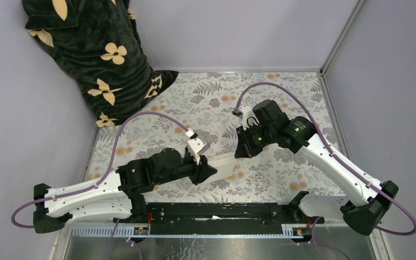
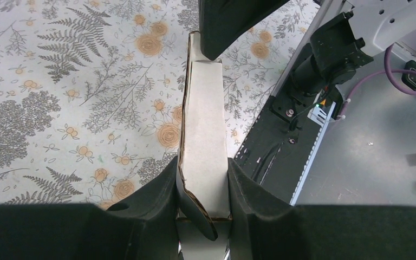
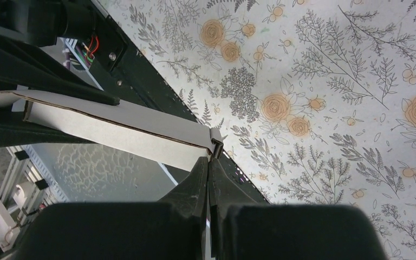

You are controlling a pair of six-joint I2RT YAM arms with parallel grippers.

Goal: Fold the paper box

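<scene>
A white paper box [image 1: 220,167] is held slightly tilted between my two grippers over the patterned surface. My left gripper [image 1: 203,169] is shut on one end; in the left wrist view the long narrow white side [image 2: 205,130] with brown cardboard edges runs up from its fingers. My right gripper [image 1: 244,149] is shut on the other end; in the right wrist view its fingertips pinch a small folded tab at the box's corner, and the box [image 3: 130,127] stretches left to the other gripper.
A dark green flowered cloth [image 1: 103,65] lies at the back left. The patterned work surface [image 1: 200,97] is otherwise clear, bounded by white walls and a dark front rail [image 1: 179,214].
</scene>
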